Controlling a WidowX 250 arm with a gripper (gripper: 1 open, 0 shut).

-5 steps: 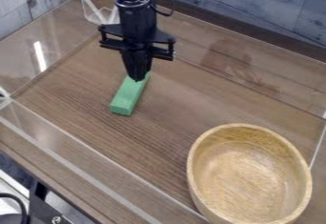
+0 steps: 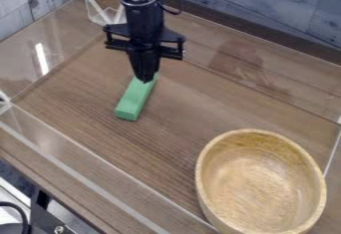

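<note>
A green rectangular block lies flat on the wooden table, slightly left of centre. The black gripper is above its far end, pointing down from the top of the view. Whether its fingers are apart or closed is hard to tell at this size.
A large empty tan bowl sits at the front right. The wooden table is otherwise largely clear. A grey wall stands at the top left, and black cables lie off the table's edge at the bottom left.
The arm and gripper have shifted very slightly. The block and bowl look the same.
</note>
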